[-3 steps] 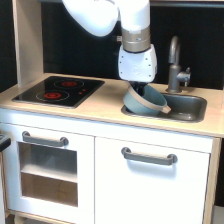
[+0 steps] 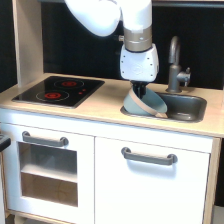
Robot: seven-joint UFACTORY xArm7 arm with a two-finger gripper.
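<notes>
A grey-blue pan or bowl (image 2: 146,104) sits tilted at the left side of the sink, with its rim turned toward the camera. My gripper (image 2: 139,90) points down from the white arm, and its dark fingertips meet the upper left part of the pan. The fingers are small and dark against the pan, so whether they are closed on its rim cannot be made out. Part of the pan's far side is hidden behind the gripper.
The dark sink (image 2: 187,106) has open room right of the pan, with a grey faucet (image 2: 176,68) behind it. A black stove top (image 2: 60,91) with red burner rings lies at the left. Bare counter (image 2: 105,107) lies between them.
My gripper has shifted slightly to the right. The pan's tilt has changed, and more of its inside faces the camera.
</notes>
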